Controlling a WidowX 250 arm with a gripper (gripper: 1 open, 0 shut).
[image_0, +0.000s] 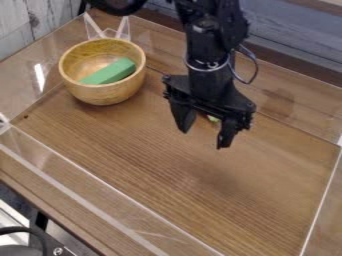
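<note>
My black gripper (209, 122) hangs in the centre over the wooden table, open, its two fingers spread to left and right. Behind and between its fingers a small object (213, 121) with yellow and green parts is partly hidden by the gripper. A round wooden bowl (104, 89) at the upper left holds a green block (110, 72).
The wooden tabletop (147, 185) is clear across the front and right. A wall runs along the back and left, and a dark cable (34, 233) shows at the lower left corner.
</note>
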